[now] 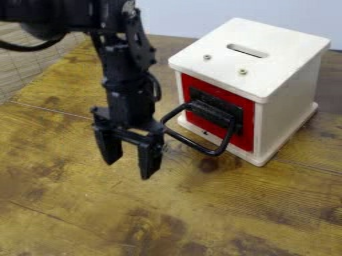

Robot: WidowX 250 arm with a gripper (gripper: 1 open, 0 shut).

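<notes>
My black gripper (130,152) hangs low over the wooden table at centre left, its two fingers apart with nothing between them. Just right of it stands a white wooden box (283,100) with a slot and two screws on its sloped top, a red front panel (199,87) and a black loop handle (209,150) sticking out toward the arm. The gripper partly covers the left end of the handle in this view; whether they touch I cannot tell.
The table (174,220) is bare across the front and right foreground. A woven mat or floor shows at the upper left, and a pale wall lies behind the box.
</notes>
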